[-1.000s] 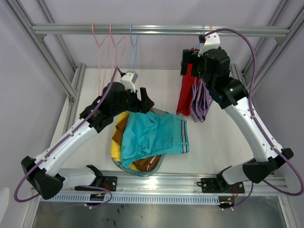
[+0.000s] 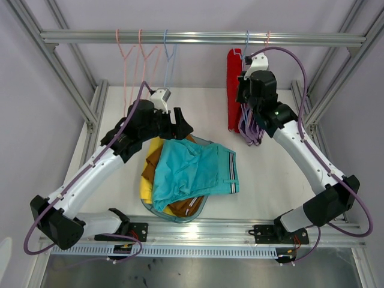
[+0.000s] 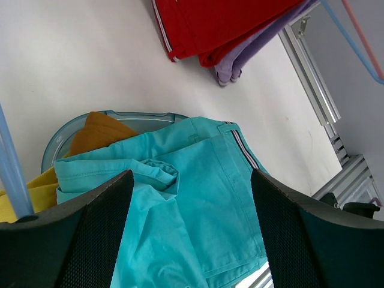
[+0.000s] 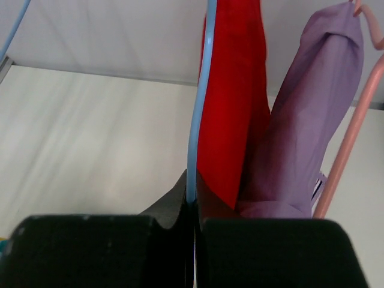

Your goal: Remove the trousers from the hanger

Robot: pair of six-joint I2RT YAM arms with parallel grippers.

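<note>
Red trousers (image 2: 234, 90) hang at the right of the rail with purple trousers (image 2: 252, 135) beside them; in the right wrist view the red cloth (image 4: 231, 108) is just behind a blue hanger (image 4: 202, 90), with purple cloth (image 4: 303, 132) to its right. My right gripper is shut on that blue hanger's bar. My left gripper stands open above a basket of clothes, turquoise trousers (image 3: 216, 192) on top, with nothing between its fingers.
Empty pink and blue hangers hang from the rail (image 2: 204, 37) at the left. The basket (image 2: 204, 207) holds yellow, brown and turquoise clothes. A pink hanger (image 4: 348, 144) stands close right of my right gripper.
My right arm has turned and moved slightly left, its gripper now on the blue hanger, which has shifted left with the red trousers. The left arm is nearly still.
</note>
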